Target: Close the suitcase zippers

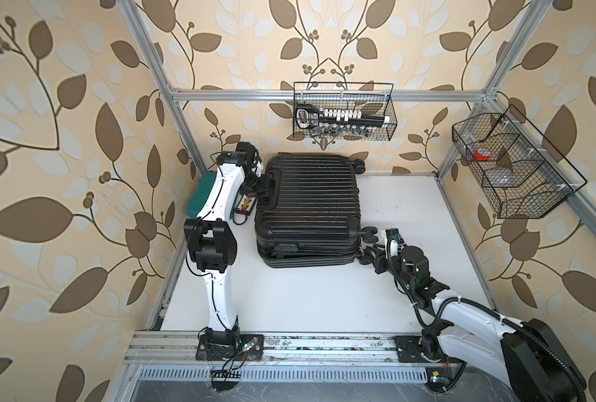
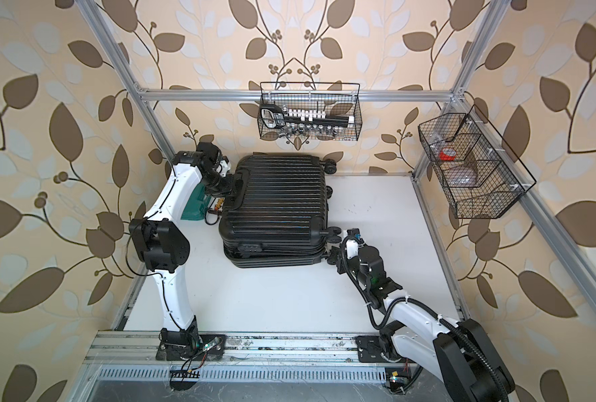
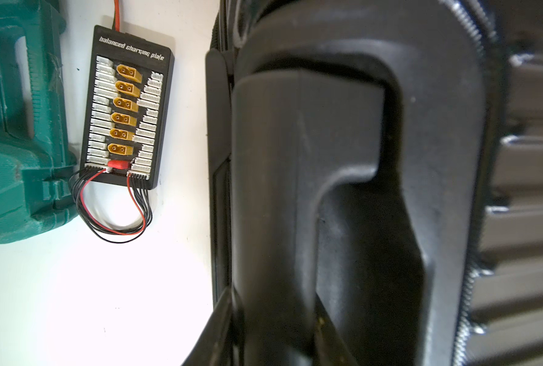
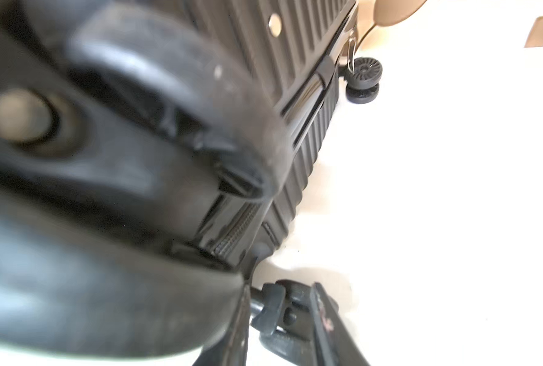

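The black ribbed suitcase (image 1: 311, 201) lies flat on the table. In the left wrist view its side handle (image 3: 277, 183) is a thick black grip, and my left gripper is shut on it at the bottom of the view. At the suitcase's front right corner, my right gripper has its fingers on either side of a lower black wheel (image 4: 289, 320). A short stretch of zipper (image 4: 237, 231) shows between the wheels at that corner. A metal zipper pull shows by the far wheel in the right wrist view. A larger wheel (image 4: 179, 85) fills the near part of the right wrist view.
A green case (image 3: 21, 134) and a charging plate (image 3: 128, 106) with looped wires lie left of the suitcase. Wire baskets (image 1: 343, 114) hang on the back and right walls. The table (image 1: 311, 301) is bare in front and to the right of the suitcase.
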